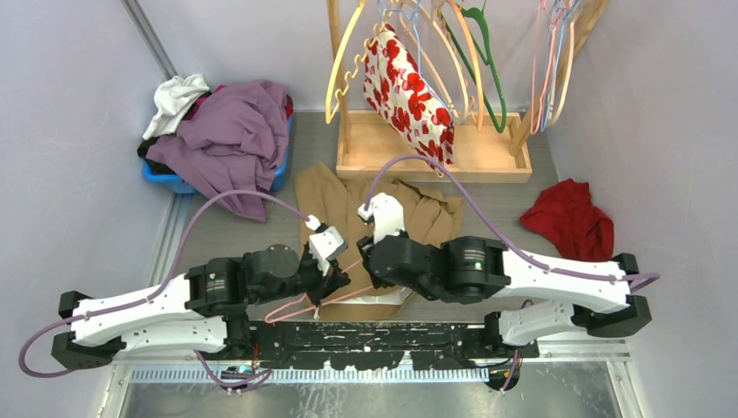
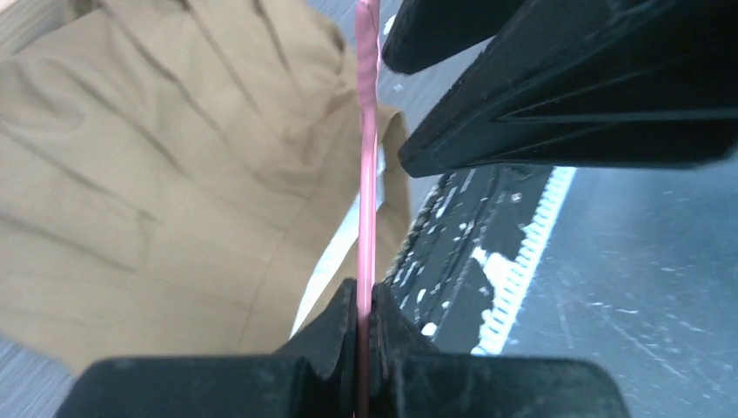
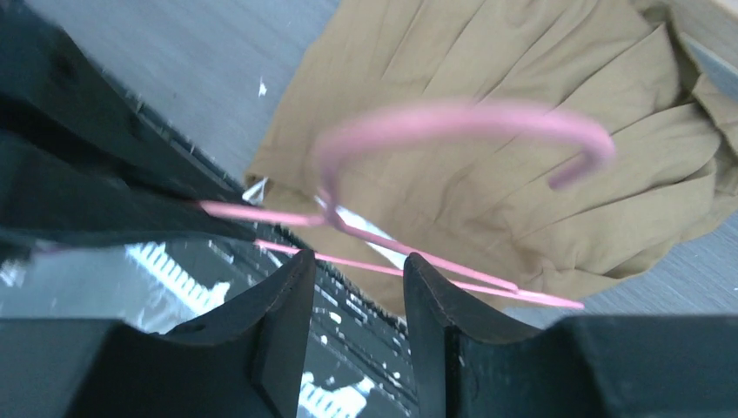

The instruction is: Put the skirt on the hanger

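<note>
The tan skirt (image 1: pixel 418 218) lies spread on the floor beneath both arms, creased, with a pale band near its front edge. A pink hanger (image 2: pixel 367 218) is held in my left gripper, which is shut on it. In the right wrist view the hanger's hook (image 3: pixel 470 122) is blurred above the skirt. My right gripper has its fingertips apart, part open, with the hanger's thin bars passing behind them; I see nothing clearly gripped between them.
A wooden rack (image 1: pixel 518 161) with hangers and a red-flowered garment (image 1: pixel 405 96) stands at the back. A blue basket (image 1: pixel 165 181) of clothes is at the back left, a red cloth (image 1: pixel 566 218) at the right.
</note>
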